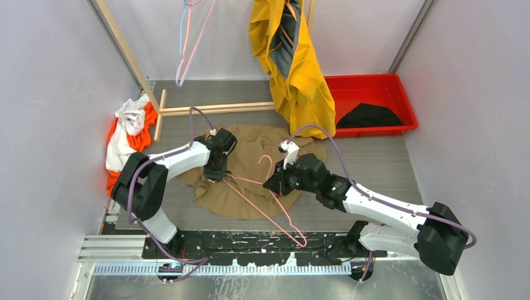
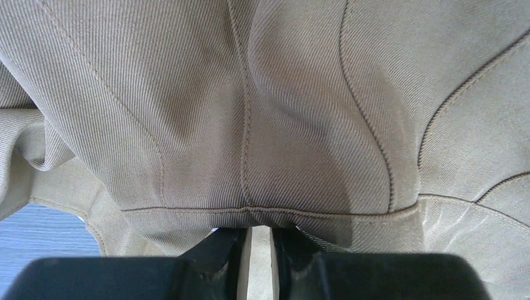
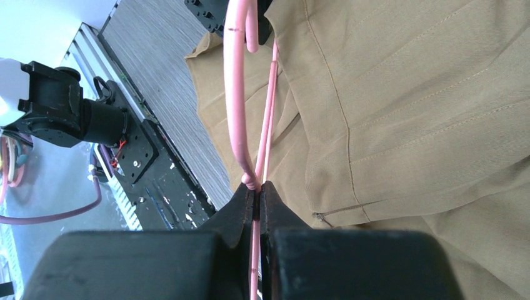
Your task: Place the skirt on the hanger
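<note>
A tan skirt (image 1: 247, 140) lies spread on the table. A pink hanger (image 1: 284, 215) lies over it, its hook upward, its far left part disappearing at the skirt by my left gripper (image 1: 214, 174). My right gripper (image 1: 270, 186) is shut on the hanger, as the pink wire between its fingers shows. In the left wrist view, my left gripper is low at a stitched seam of the skirt, its fingers slightly apart, the tips partly under the fabric; whether cloth is between them is unclear.
A red tray (image 1: 375, 87) with dark cloth sits at back right. A yellow garment (image 1: 297, 94) hangs from the wooden rack (image 1: 212, 109). White and orange clothes (image 1: 131, 125) are piled at left. Spare hangers (image 1: 187, 44) hang at the back.
</note>
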